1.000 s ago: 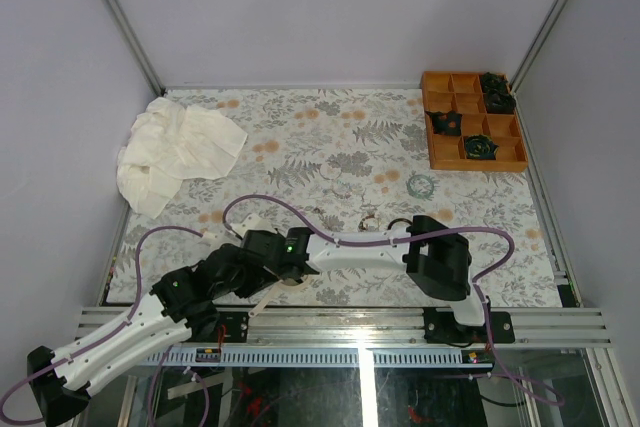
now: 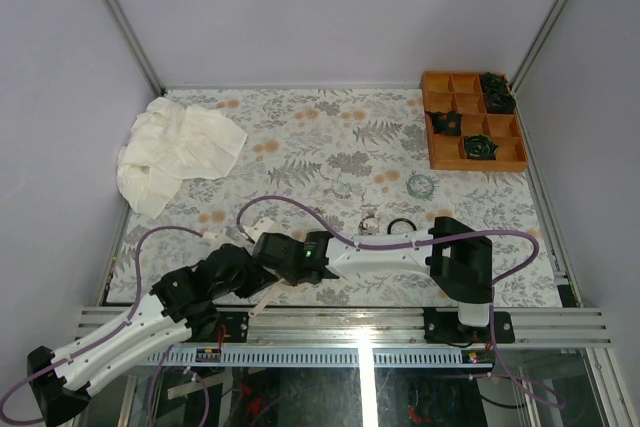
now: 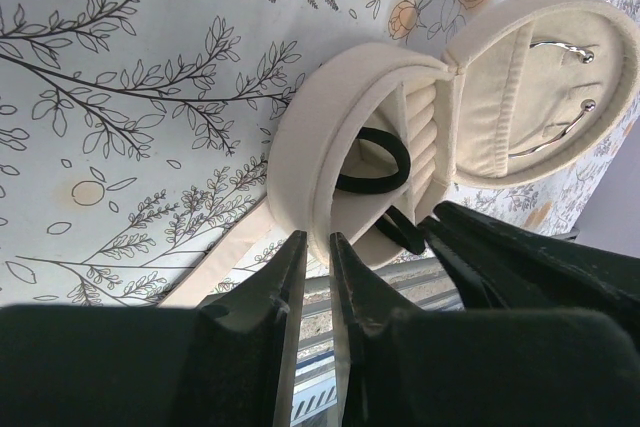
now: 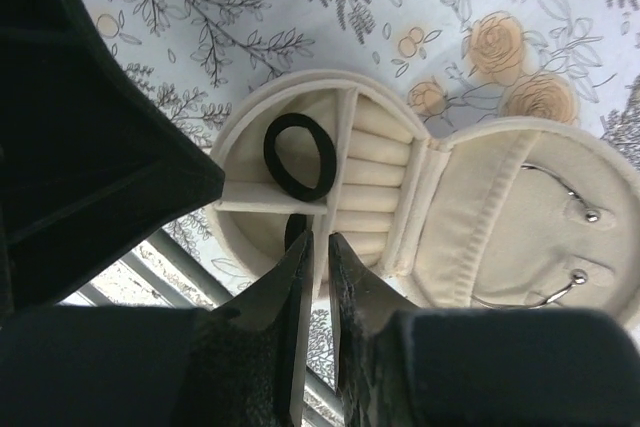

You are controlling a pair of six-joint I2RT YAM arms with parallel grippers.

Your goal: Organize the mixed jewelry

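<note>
A round cream jewelry box (image 4: pixel 232 127) lies unfolded on the patterned cloth, with a black band (image 4: pixel 327 152) in its upper compartment and another black band (image 4: pixel 295 230) in the lower one. Two silver hoops (image 4: pixel 555 293) are tucked into its lid (image 4: pixel 435 257). Over the divider, my right gripper is narrowly open, its fingers empty. My left gripper also has a slim gap and nothing in it, by the box's near wall. From above, both arms mostly hide the box. A silver piece (image 2: pixel 369 224), a black ring (image 2: pixel 401 221) and a green bracelet (image 2: pixel 421 186) lie to the right.
A wooden compartment tray (image 2: pixel 441 154) with several dark green items stands at the back right. Crumpled white fabric (image 2: pixel 178 152) occupies the back left. Open cloth stretches between them. The two grippers are very close together at the front.
The right arm has shifted a little to the right, its gripper drawing slightly away from the left one. More of the black ring behind it shows. The left arm looks still.
</note>
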